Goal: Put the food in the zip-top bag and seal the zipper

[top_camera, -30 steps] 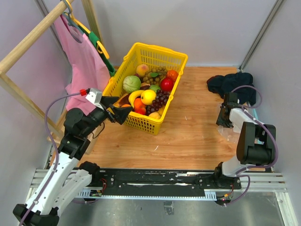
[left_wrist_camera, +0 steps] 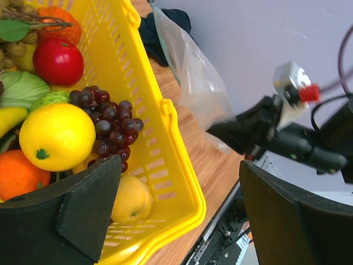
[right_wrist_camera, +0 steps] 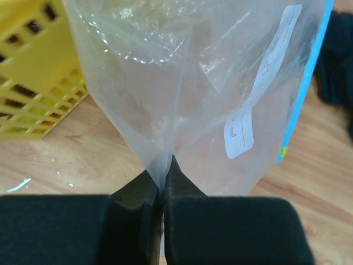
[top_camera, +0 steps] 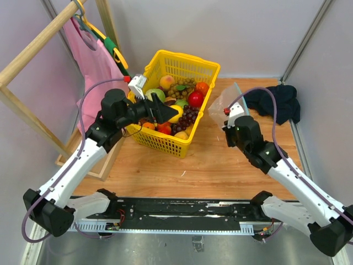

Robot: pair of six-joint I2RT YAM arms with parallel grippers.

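The clear zip top bag (right_wrist_camera: 204, 83), with a blue zipper strip (right_wrist_camera: 309, 83) along one side, hangs from my right gripper, which is shut on a pinched corner of it. In the top view the bag (top_camera: 223, 99) is just right of the basket, partly hidden by the right arm. My left gripper (top_camera: 160, 110) is open above the basket's fruit, nothing between its fingers. Beneath it in the left wrist view lie a yellow lemon (left_wrist_camera: 58, 137), dark grapes (left_wrist_camera: 113, 121), a red apple (left_wrist_camera: 58, 62), an orange (left_wrist_camera: 19, 175) and a yellowish fruit (left_wrist_camera: 131, 200).
The yellow basket (top_camera: 212, 63) stands left of centre on the wooden table (top_camera: 226, 176). Dark cloth (top_camera: 281, 102) lies at the back right. A wooden rack with a pink garment (top_camera: 96, 69) rises at the left. The front middle of the table is clear.
My right gripper has come from the far right edge leftward to near the basket, bringing the bag along. My left gripper has moved right and slightly back, over the fruit.
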